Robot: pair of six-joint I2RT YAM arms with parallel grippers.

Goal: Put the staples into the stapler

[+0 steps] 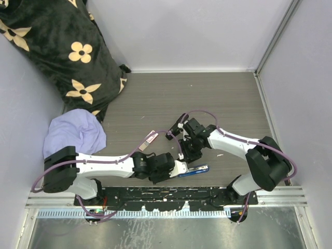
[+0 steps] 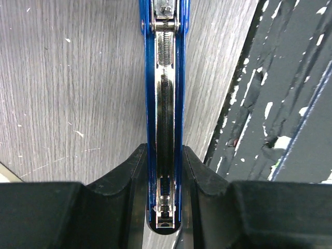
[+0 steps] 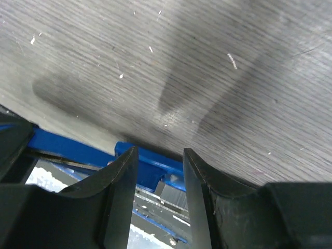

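The long blue stapler point(image 1: 199, 170) is nearly level across the front of the table in the top view. My left gripper is shut on its near end. In the left wrist view its metal channel point(image 2: 165, 93) lies uncovered, with a coiled spring inside; I cannot make out staples in it. My right gripper stands open above the blue stapler point(image 3: 161, 162), nothing between its fingers. Left of the right arm lies a small pink-and-white box point(image 1: 148, 140), perhaps of staples.
Behind the right gripper lies a dark elongated object point(image 1: 175, 127). A lilac cloth point(image 1: 75, 132) and a dark flowered cushion point(image 1: 67, 57) fill the left side. The back and right of the table point(image 1: 223, 98) are bare. The table's front edge is close to the stapler.
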